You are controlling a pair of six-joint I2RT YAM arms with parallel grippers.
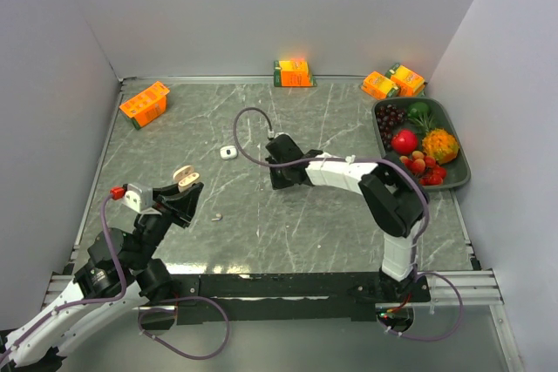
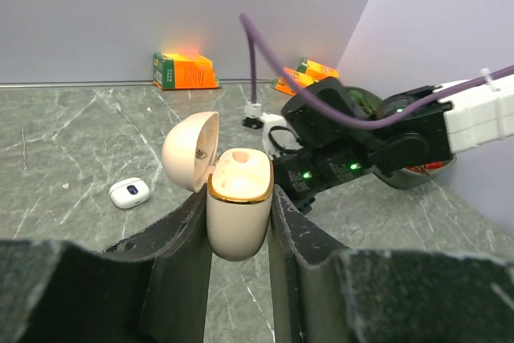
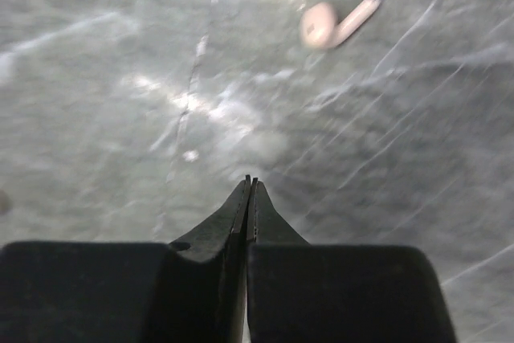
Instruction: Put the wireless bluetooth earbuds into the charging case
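Upright in my left gripper is the cream charging case (image 2: 235,226), its lid (image 2: 190,150) swung open to the left. That gripper is shut on it; I cannot tell what lies in its slots. My right gripper points down at the table with its fingertips together and nothing between them. A pinkish earbud (image 3: 320,26) lies on the table outside those fingers, up and to the right in the right wrist view, stem pointing right. The top view shows a small earbud (image 1: 217,217) near the left gripper; whether it is the same one, I cannot tell.
A white case (image 1: 228,152) lies between the arms, left of the right gripper. Orange boxes (image 1: 294,73) line the back and left, and a fruit basket (image 1: 458,167) stands at the right. The front middle of the table is clear.
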